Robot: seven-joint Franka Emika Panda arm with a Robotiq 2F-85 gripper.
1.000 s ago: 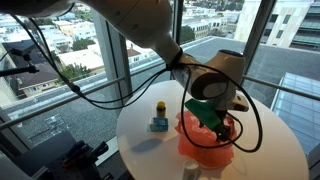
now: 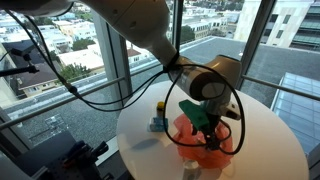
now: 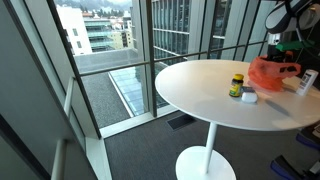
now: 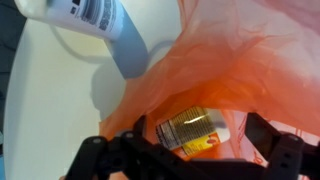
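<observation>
A translucent orange-red plastic bag [image 2: 195, 147] lies on the round white table, and its crumpled folds fill much of the wrist view. Inside it shows a small cylindrical container [image 4: 190, 128] with a barcode and a yellow patch. Above the bag's opening my gripper points down and stands open, its two fingers on either side of the container, which appears not to be gripped. From the side, the bag [image 3: 268, 75] rises up around the gripper, hiding the fingertips.
A white bottle [image 4: 85, 15] stands close beside the bag. A yellow-capped jar [image 3: 237, 85] and a small white-and-blue container [image 3: 249, 96] sit apart on the table [image 3: 190, 85]. The table's left part is clear.
My gripper has moved down toward the bag and slightly to the left in the exterior view. The jar and container have stayed put, now partly hidden by the arm's cables.
</observation>
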